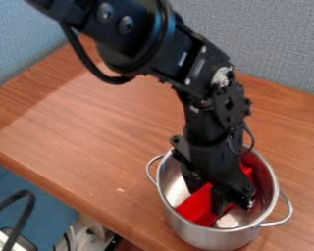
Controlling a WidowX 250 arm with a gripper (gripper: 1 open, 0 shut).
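A steel pot (186, 230) with two loop handles stands on the wooden table at the lower right. Inside it lies a red object (196, 204), partly hidden by the arm. My black gripper (226, 201) reaches down into the pot with its fingers at the red object and appears shut on it, though the fingertips are hard to make out. Shiny bare steel also shows inside the pot.
The table's left and middle (81, 118) are clear. A grey-blue fabric wall runs along the back. Black cables hang beyond the table's front-left edge.
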